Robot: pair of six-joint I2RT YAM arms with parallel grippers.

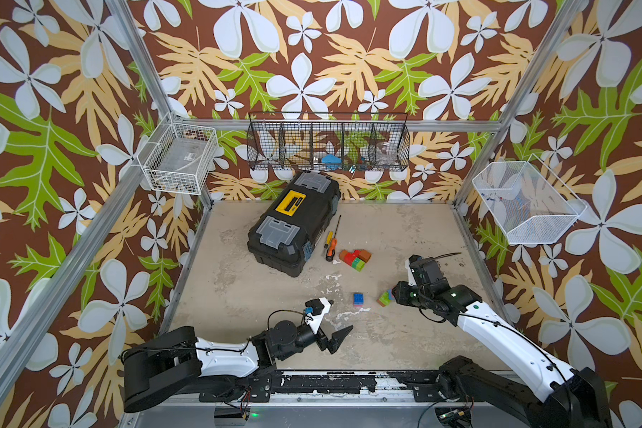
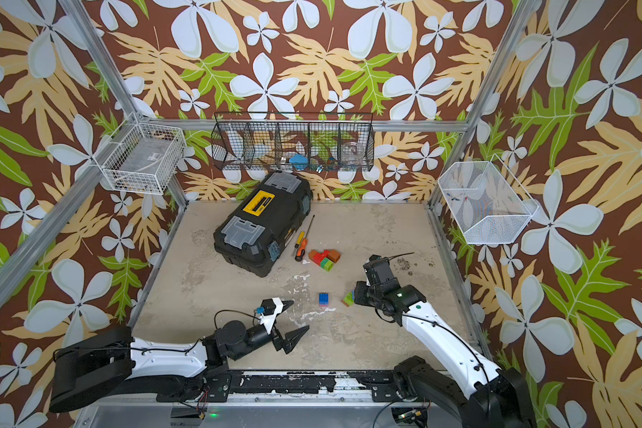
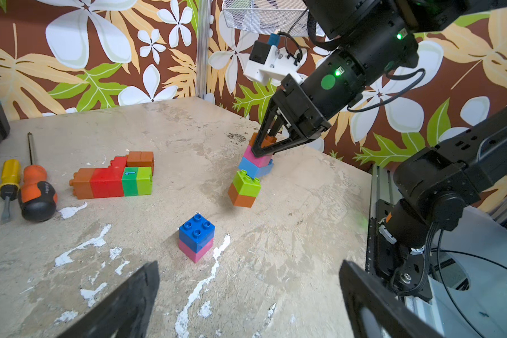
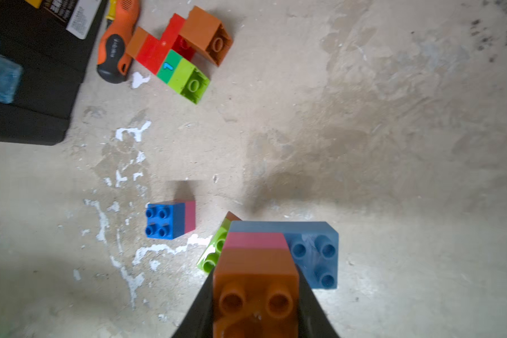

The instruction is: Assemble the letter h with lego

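My right gripper (image 1: 401, 294) is shut on a stepped chain of bricks. In the left wrist view the chain runs down from an orange brick (image 3: 262, 139) at the fingers through a pink brick (image 3: 257, 157) and a light blue brick (image 3: 254, 168) to a lime brick (image 3: 245, 182) and another orange brick (image 3: 241, 197). It appears to hang above the table. On the table to its left stands a blue brick (image 3: 196, 231) on a pink one. Farther back lies a joined cluster of orange, red (image 4: 155, 53), green and lime bricks. My left gripper (image 1: 339, 316) is open and empty.
Two screwdrivers (image 1: 331, 248) lie left of the cluster, beside a black toolbox (image 1: 278, 239). Bare tabletop (image 4: 405, 169) spreads to the right and behind the right gripper. Wire baskets hang on the walls.
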